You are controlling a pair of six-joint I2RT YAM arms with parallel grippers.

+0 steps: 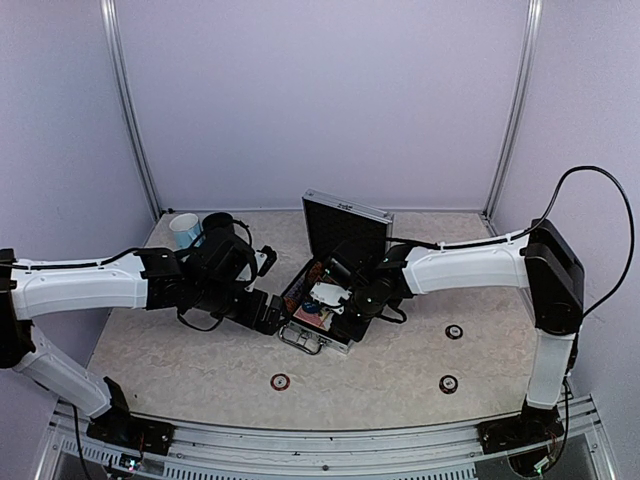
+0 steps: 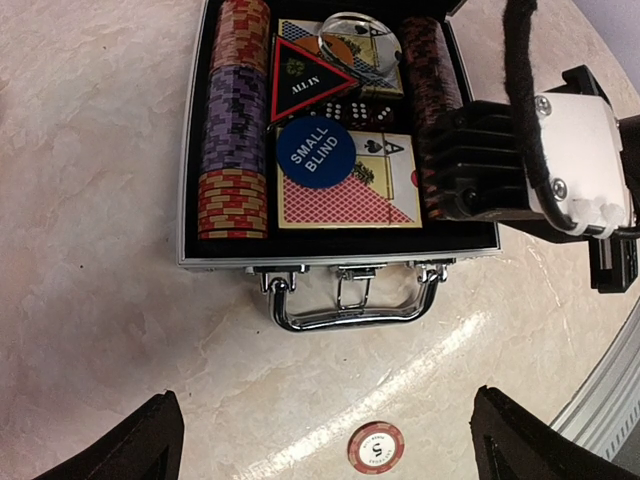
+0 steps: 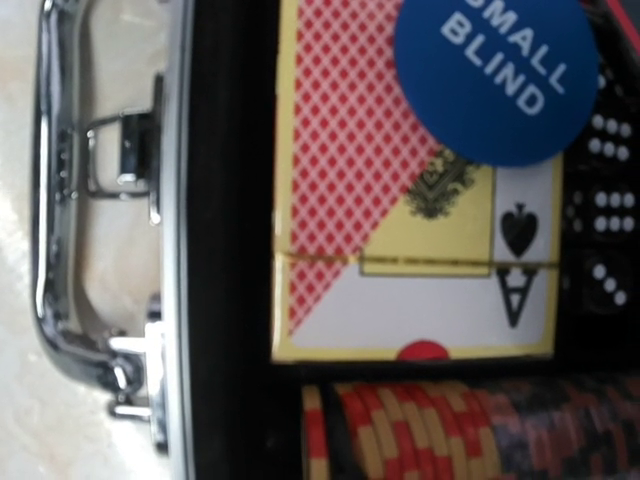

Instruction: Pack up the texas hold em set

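The open silver-edged case (image 2: 340, 262) holds chip stacks (image 2: 234, 130), two card decks (image 2: 345, 205), dice (image 2: 355, 112), a blue small blind disc (image 2: 316, 152), a red-edged all-in triangle (image 2: 305, 80) and a clear disc (image 2: 360, 45). Its lid (image 1: 345, 225) stands up at the back. One red chip (image 2: 376, 448) lies on the table in front of the case. My left gripper is open and empty, its fingers far apart in the left wrist view. Over the right-hand chip row, my right gripper is shut with nothing visible in it; its fingertips are outside the right wrist view.
Two dark-looking chips, one nearer (image 1: 449, 384) and one farther (image 1: 454, 331), lie on the right side of the table. A pale cup (image 1: 185, 229) and a black cup (image 1: 217, 222) stand at the back left. The front of the table is mostly clear.
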